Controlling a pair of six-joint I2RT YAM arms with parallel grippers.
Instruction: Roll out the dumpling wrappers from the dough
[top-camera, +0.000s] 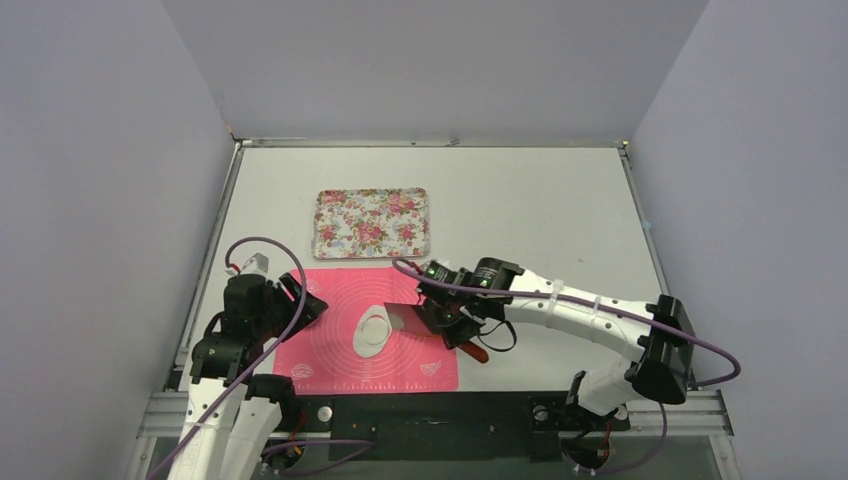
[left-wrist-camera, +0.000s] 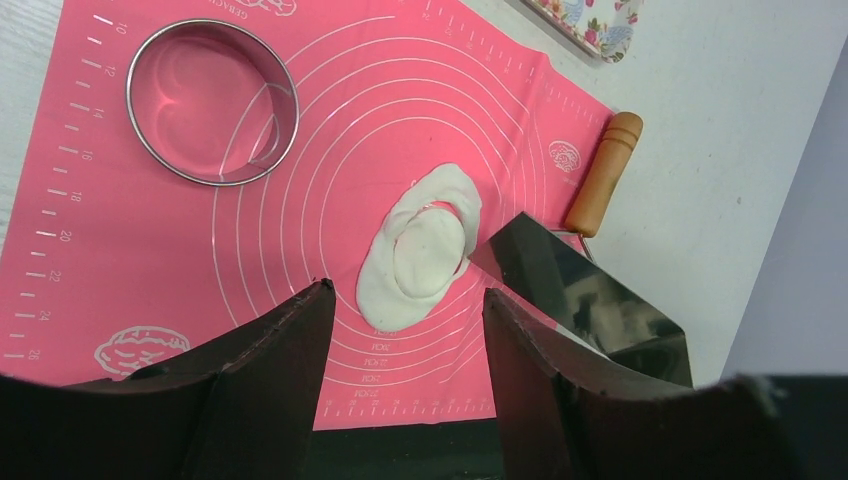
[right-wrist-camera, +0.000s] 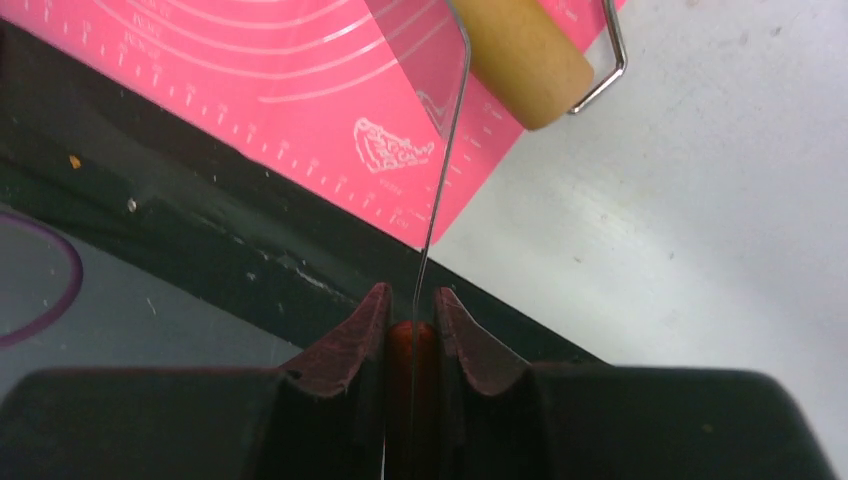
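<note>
Flattened white dough (top-camera: 372, 340) (left-wrist-camera: 393, 300) with a cut round lies mid-mat on the pink mat (top-camera: 330, 360). My right gripper (top-camera: 450, 335) is shut on the wooden handle (top-camera: 472, 352) (right-wrist-camera: 412, 345) of a metal scraper, whose blade (top-camera: 402, 317) (left-wrist-camera: 580, 290) hangs just right of the dough. A wooden roller (left-wrist-camera: 600, 175) (right-wrist-camera: 520, 60) lies under it, mostly hidden from the top view. My left gripper (top-camera: 300, 295) is open above the mat's left part, empty. A metal ring cutter (left-wrist-camera: 212, 182) lies below it on the mat.
A floral tray (top-camera: 370, 222) lies behind the mat. The white table (top-camera: 555, 200) is clear on the right. Walls stand at the back and both sides.
</note>
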